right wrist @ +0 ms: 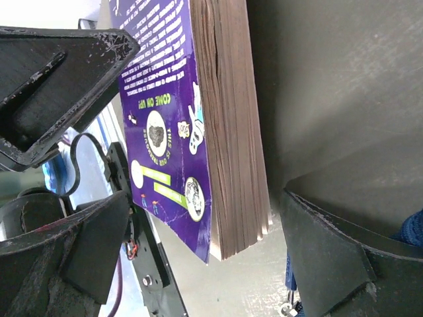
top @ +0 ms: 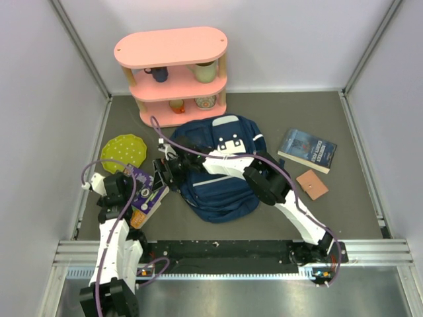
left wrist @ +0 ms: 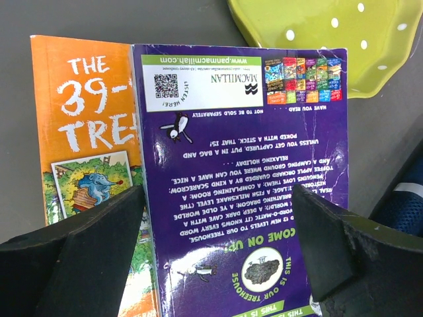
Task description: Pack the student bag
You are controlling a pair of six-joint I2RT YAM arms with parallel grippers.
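A purple book lies face down, overlapping an orange book and sticking out to its right. My left gripper is open above them, its left finger by the purple book's left edge. My right gripper is open at the purple book's bag-side end, with the page block in the gap ahead of its fingers; contact cannot be told. The navy bag lies flat in the middle, partly covered by my right arm. At the right lie a dark blue book and a tan square item.
A green dotted plate is just behind the books. The pink shelf with cups and bowls stands at the back left. Bare grey table shows at the front right.
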